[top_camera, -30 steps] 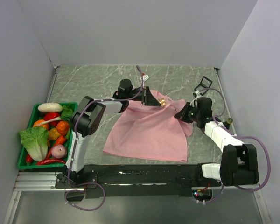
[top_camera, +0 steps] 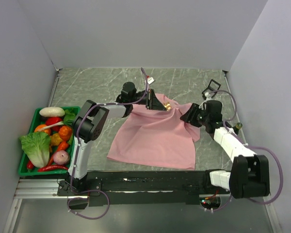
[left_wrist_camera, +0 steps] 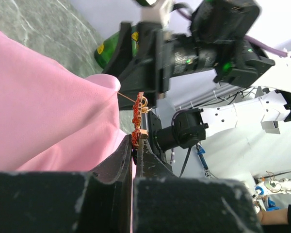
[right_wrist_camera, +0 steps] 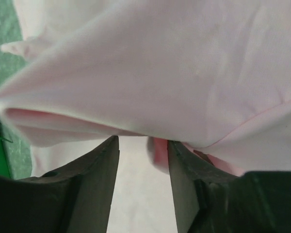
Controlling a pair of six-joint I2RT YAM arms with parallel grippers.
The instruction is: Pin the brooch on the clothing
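Observation:
The gold brooch (top_camera: 168, 106) is in my left gripper (top_camera: 164, 108), whose fingers are shut on its edge. In the left wrist view the brooch (left_wrist_camera: 137, 115) stands edge-on above the fingertips, and its thin pin (left_wrist_camera: 126, 97) reaches left to a fold of the pink clothing (left_wrist_camera: 53, 109). Whether the pin tip has entered the fabric cannot be told. My right gripper (top_camera: 186, 119) is at the garment's right side. In the right wrist view this gripper is open, with clothing (right_wrist_camera: 184, 73) draped close in front of its fingers and a fold showing between them.
A green crate (top_camera: 22, 166) of vegetables stands at the left. A small black frame (top_camera: 212, 87) lies at the back right, and a green bottle (top_camera: 237, 127) lies by the right wall. Bare marble tabletop (top_camera: 87, 80) shows at the back left.
My right gripper's fingers have spread apart, and its arm has shifted slightly. The left gripper with the brooch has moved only a little, and the clothing lies nearly as before.

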